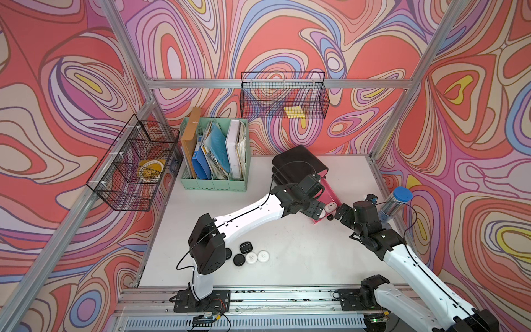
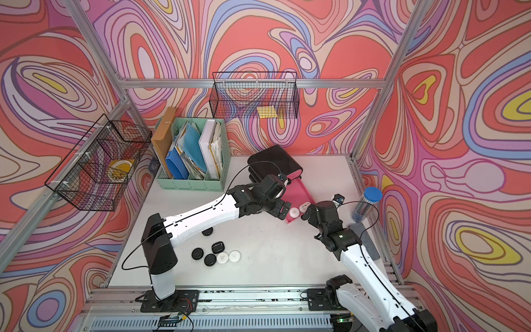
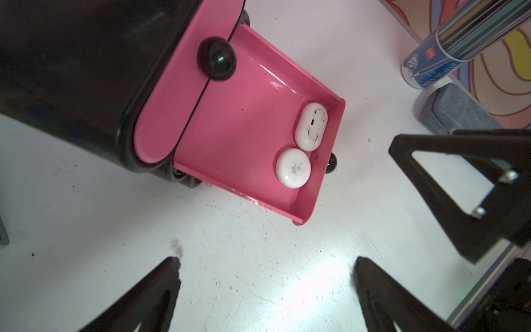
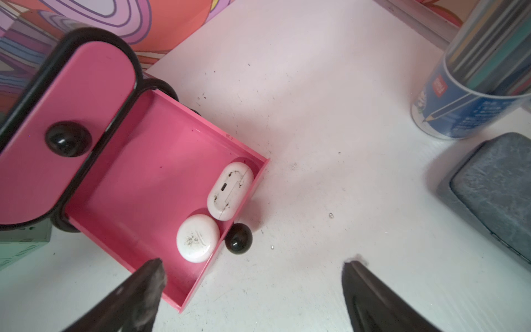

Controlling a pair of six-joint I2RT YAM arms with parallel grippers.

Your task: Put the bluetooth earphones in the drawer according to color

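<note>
A pink drawer [image 3: 243, 127] is pulled out of the black unit [image 3: 72, 66], holding a white oval earphone case [image 3: 311, 126] and a round white case [image 3: 293, 167]. The same drawer [image 4: 143, 166] shows in the right wrist view. My left gripper hangs open over the table by the drawer, empty. My right gripper is open and empty near the drawer's front. More cases lie at the table's front left: black round cases [image 1: 239, 259], a black oval case [image 1: 245, 247] and white round cases [image 1: 263, 256].
A green file box [image 1: 213, 182] stands at the back left. A pencil cup [image 4: 459, 110] and grey block [image 4: 486, 193] sit on the right. Wire baskets hang on the left and rear frame. The middle front of the table is clear.
</note>
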